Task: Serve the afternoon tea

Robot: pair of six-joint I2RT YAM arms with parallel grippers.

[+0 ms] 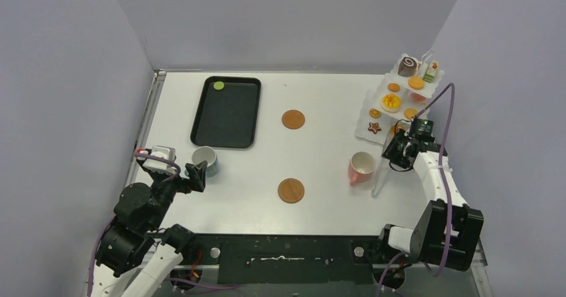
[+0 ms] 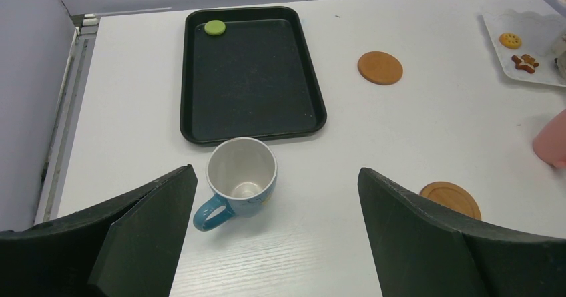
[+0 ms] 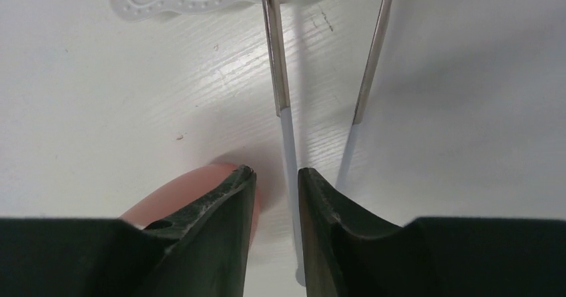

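Observation:
In the top view, a pink cup [image 1: 360, 167] stands left of my right gripper [image 1: 390, 153], which is at the front of the tiered stand. A pair of tongs [image 1: 382, 175] slants frontward there. In the right wrist view, their near arm [image 3: 287, 150] crosses the gap of my right gripper, close along one finger. The fingers are partly apart, and no firm hold shows. The far arm's tip goes behind that finger. My left gripper is open beside the blue-handled white cup [image 2: 242, 170], nothing between its fingers.
A dark tray [image 1: 227, 113] with a green macaron [image 1: 219, 85] lies at the back left. Two round wooden coasters [image 1: 293, 119] lie mid-table. The white tiered stand [image 1: 367, 120], loaded with cakes and cookies, is close to the right wall. The front middle is clear.

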